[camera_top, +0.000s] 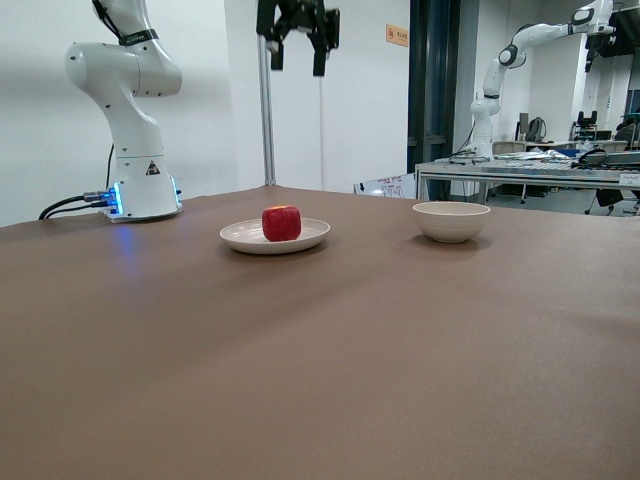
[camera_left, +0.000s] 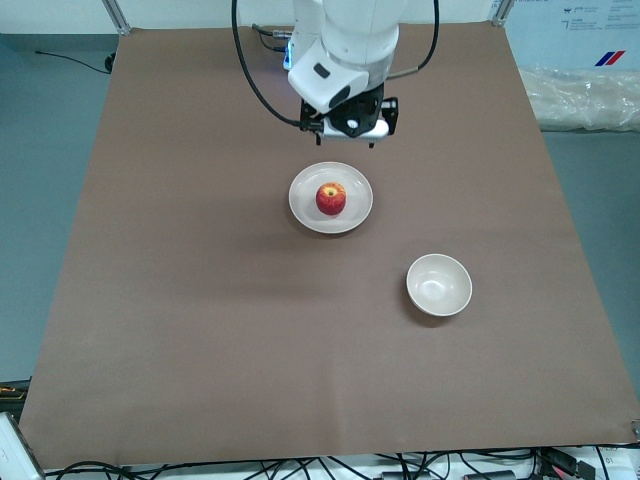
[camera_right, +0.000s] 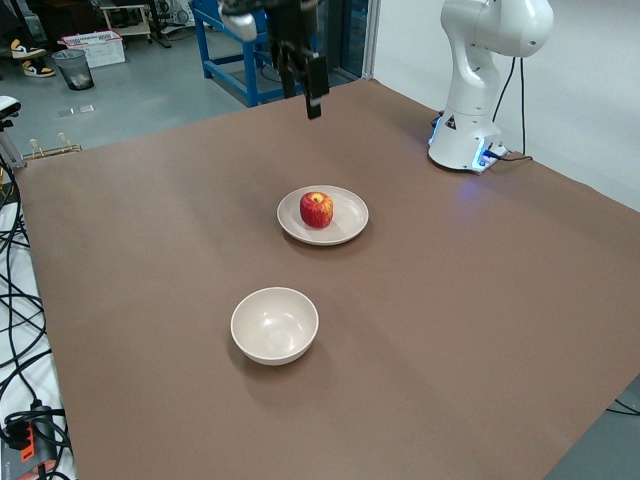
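Note:
A red apple (camera_left: 331, 198) sits on a white plate (camera_left: 303, 200) mid-table, also seen in the top view (camera_top: 281, 223) and the right view (camera_right: 316, 209). An empty white bowl (camera_left: 439, 285) stands apart from the plate, toward the front right in the left view. My gripper (camera_left: 345, 142) is raised above the table beyond the plate in the left view; in the top view its black fingers hang high above the plate and apart, with nothing seen between them.
The brown table (camera_left: 200, 350) is otherwise clear. The white arm base (camera_right: 460, 140) stands at the back with cables behind it. More cables and boxes line the table's front edge.

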